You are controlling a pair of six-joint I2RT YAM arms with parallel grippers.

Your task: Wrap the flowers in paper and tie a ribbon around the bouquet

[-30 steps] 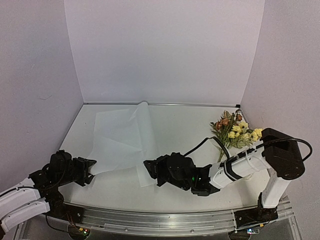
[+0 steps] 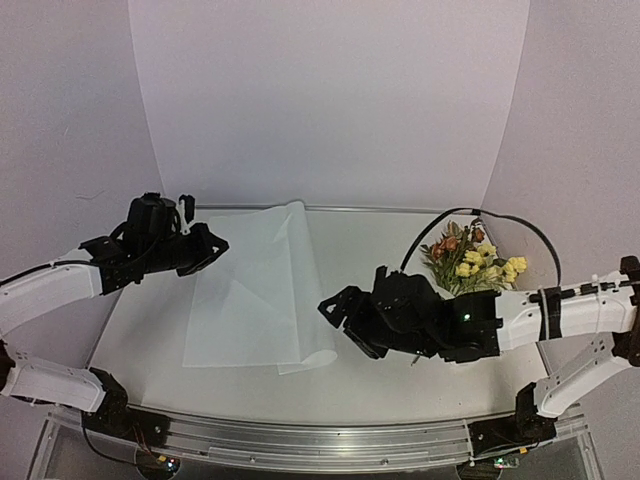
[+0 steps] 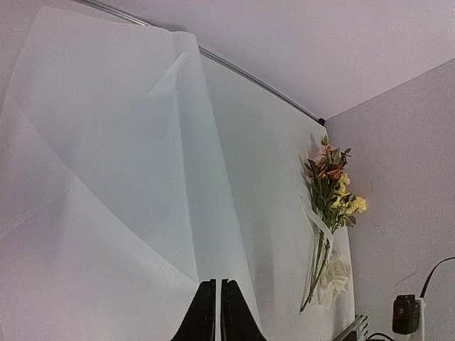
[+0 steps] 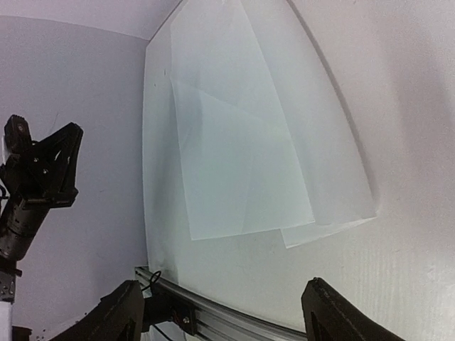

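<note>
White wrapping paper [image 2: 240, 290] lies spread on the table, its right side folded over in a long flap [image 2: 307, 270]. The bouquet of red and yellow flowers [image 3: 334, 188] rests at the table's far right, with a pale ribbon [image 3: 317, 219] along its stems. Over the paper's upper left is my left gripper [image 2: 222, 246]; its fingers [image 3: 197, 312] are drawn together with a slim gap and nothing visible between them. My right gripper [image 2: 347, 332] hovers by the paper's lower right corner, its fingers [image 4: 117, 312] wide apart and empty.
Bare table [image 2: 365, 240] shows between the paper and the bouquet. Walls enclose the back and both sides, and a metal rail [image 2: 320, 435] runs along the front. The right arm partly covers the bouquet from above.
The left gripper was at the paper's lower left corner and is now farther up and right, over the sheet. That corner now lies flatter. My right gripper moved slightly right, away from the paper's lower edge.
</note>
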